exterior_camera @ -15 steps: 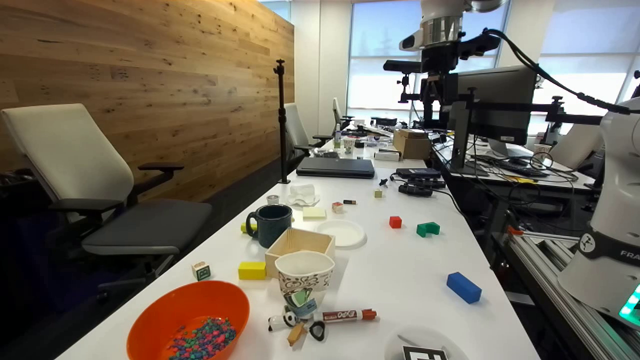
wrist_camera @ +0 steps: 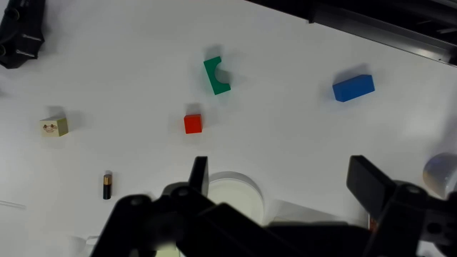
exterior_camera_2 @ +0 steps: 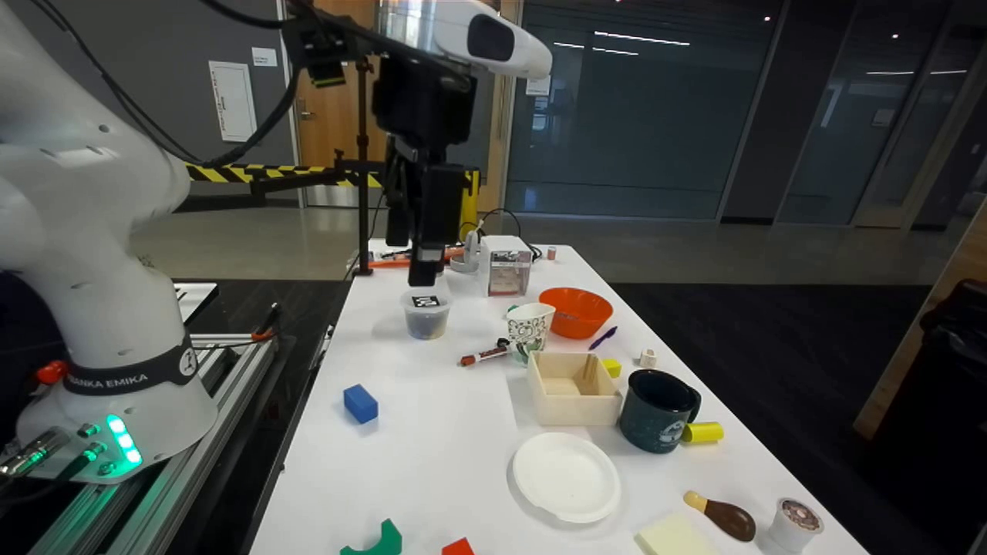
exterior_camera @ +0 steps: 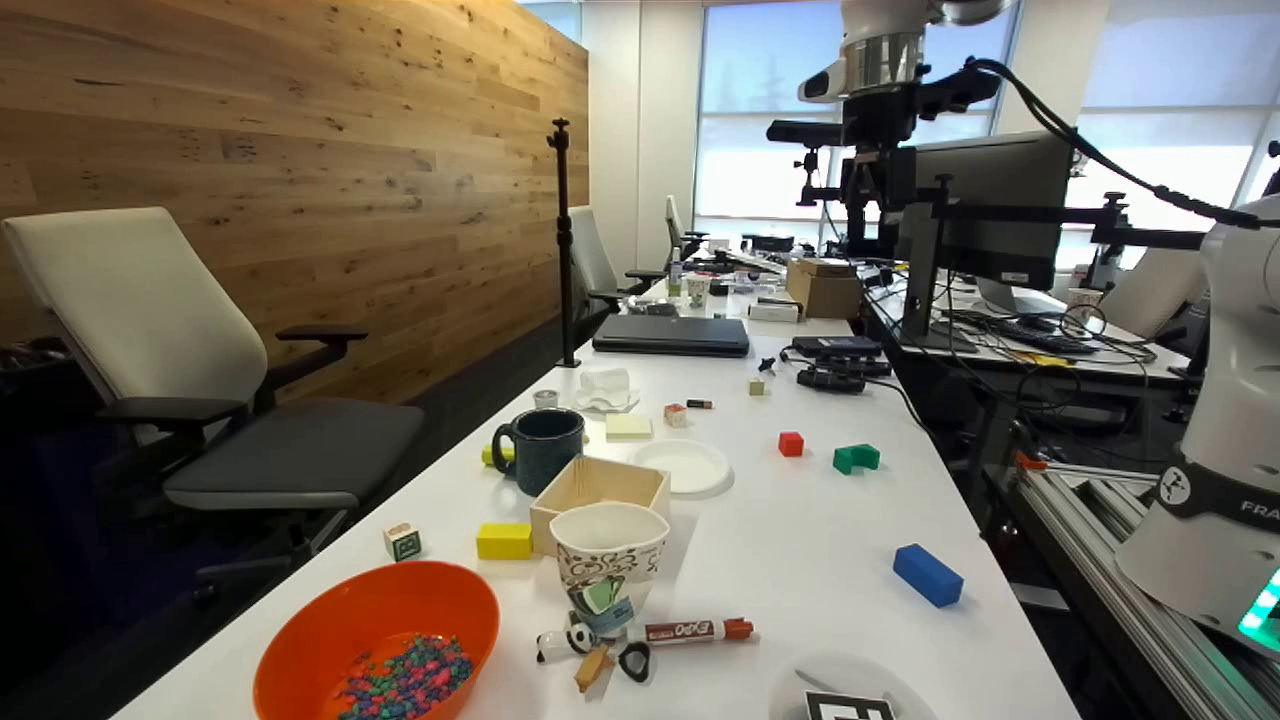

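Note:
High above the white table, my gripper points downward with its fingers spread wide and nothing between them. Below it in the wrist view lie a red cube (wrist_camera: 193, 124), a green arch block (wrist_camera: 216, 76) and a blue block (wrist_camera: 353, 88), each apart from the others. A white plate (wrist_camera: 235, 197) shows partly behind the left finger. The wooden box (exterior_camera_2: 574, 393) stands beside the plate, with a dark mug (exterior_camera_2: 657, 412) close by. A patterned paper cup (exterior_camera: 609, 546) stands by the box in exterior view 1.
An orange bowl (exterior_camera: 360, 612) holds many small coloured bits. Near the cup lies a red Expo marker (exterior_camera: 699, 631); a lidded tub (exterior_camera_2: 426, 314) stands farther along the table. A yellow block (exterior_camera: 504, 541) sits by the box. Bare table surrounds the blue block.

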